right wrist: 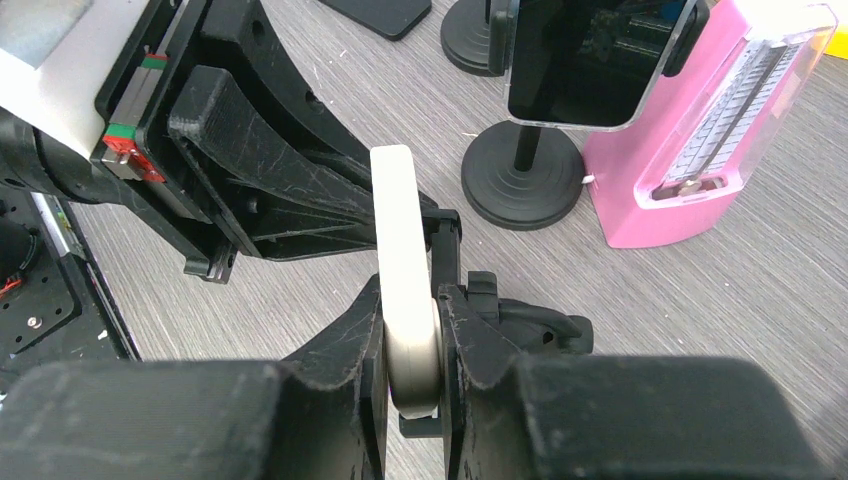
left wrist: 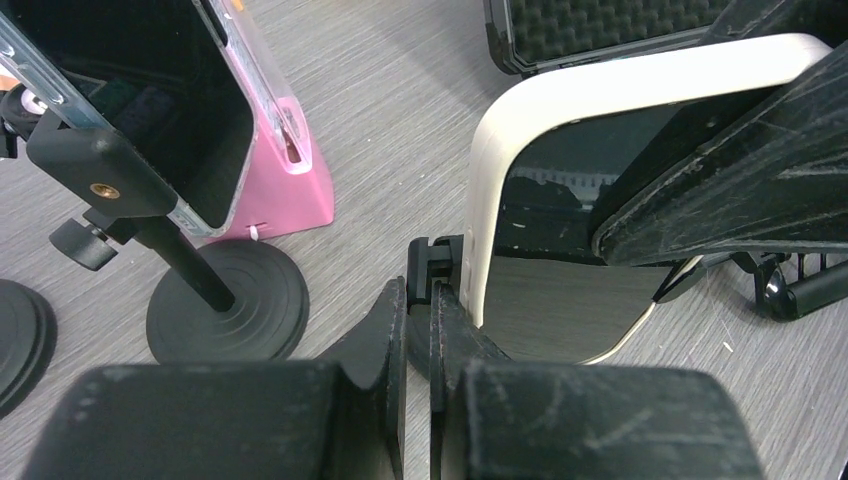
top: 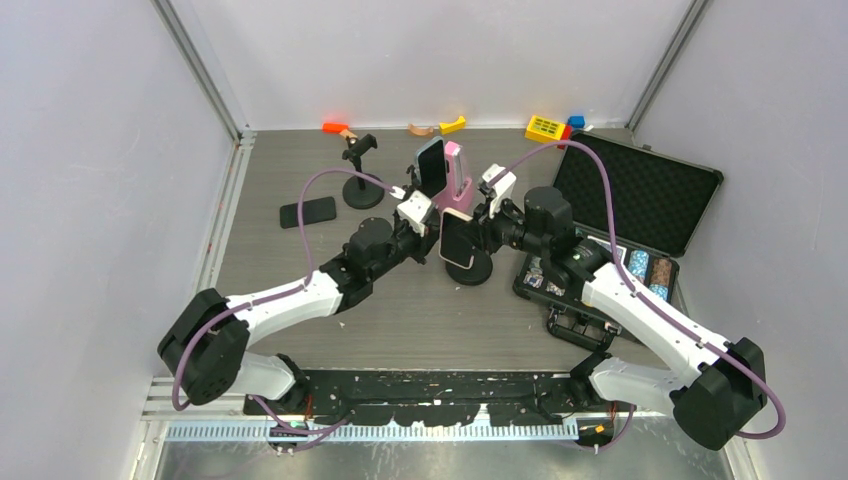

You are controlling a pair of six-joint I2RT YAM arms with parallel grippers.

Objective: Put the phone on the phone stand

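A phone with a cream frame (top: 455, 240) stands at the middle of the table, over a black stand base (top: 470, 275). My right gripper is shut on this phone, gripping its cream edge from the right. My left gripper is shut on a black clamp part of the stand (left wrist: 420, 258), just left of the phone's edge. The phone's screen faces the front in the top view. How firmly the phone sits in the holder cannot be told.
Behind stand another phone in a holder (top: 432, 165), a pink object (top: 455, 190) and an empty stand (top: 362, 192). A dark phone (top: 308, 212) lies at left. An open black case (top: 625, 195) occupies the right. The front-left table is clear.
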